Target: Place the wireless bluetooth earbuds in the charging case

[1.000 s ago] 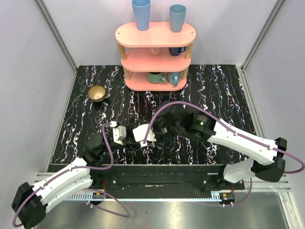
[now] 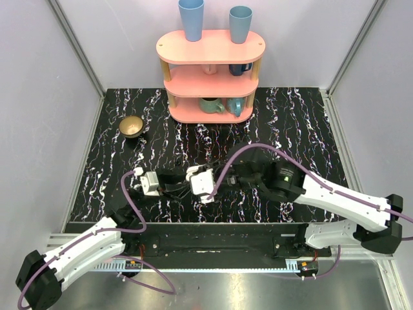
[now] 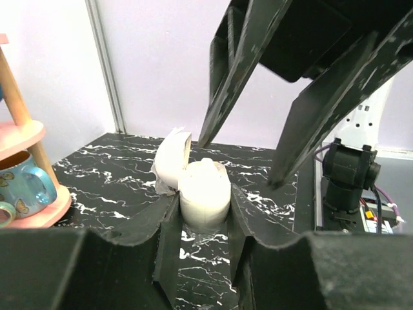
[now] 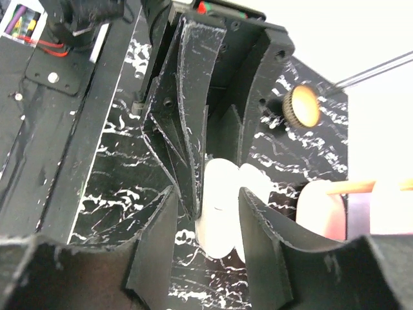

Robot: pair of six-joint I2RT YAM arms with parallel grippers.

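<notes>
The white charging case (image 3: 205, 194) stands with its rounded lid (image 3: 173, 158) flipped back, clamped by my left gripper at its lower part. Dark fingers (image 3: 222, 90) of my right gripper are spread above and beside the case, parted, with nothing visible between them. From the right wrist view, the case (image 4: 218, 219) appears beyond the gap of my right gripper; whether the fingers touch it I cannot tell. No earbud is plainly visible; the case's inside is hidden. Seen from the top, both grippers meet near the table's middle, mostly covered by their arms.
A pink shelf (image 2: 213, 81) with cups and mugs stands at the back middle. On the back left of the marbled table sits a small brass bowl (image 2: 131, 126). The table's right back area is free.
My left gripper has shifted a little to the left. My right arm has moved to the right and slightly toward the front, so the two wrists stand farther apart.
</notes>
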